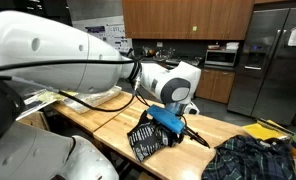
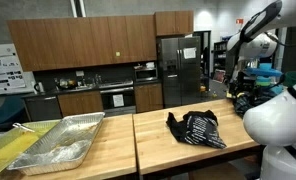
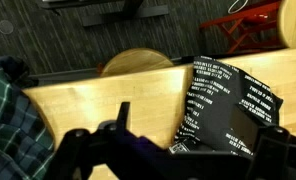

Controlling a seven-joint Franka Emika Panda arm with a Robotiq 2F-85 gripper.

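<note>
A black cloth printed with rows of white lettering (image 3: 223,112) lies crumpled near the table edge in the wrist view. In exterior view 2 the same cloth (image 2: 200,128) rests on the wooden table, folds raised on its left side. My gripper hangs above the table and is open, its dark fingers wide apart at the bottom of the wrist view with nothing held between them. A dark plaid cloth (image 3: 16,125) sits to the left there; exterior view 1 has this plaid cloth (image 1: 250,158) at the lower right.
A foil-like tray (image 2: 60,145) stands on a separate surface at the left. Something yellow (image 1: 266,130) lies beyond the plaid cloth. A round wooden stool top (image 3: 136,63) is against the table's edge. Bare wood (image 3: 148,105) shows between the two cloths.
</note>
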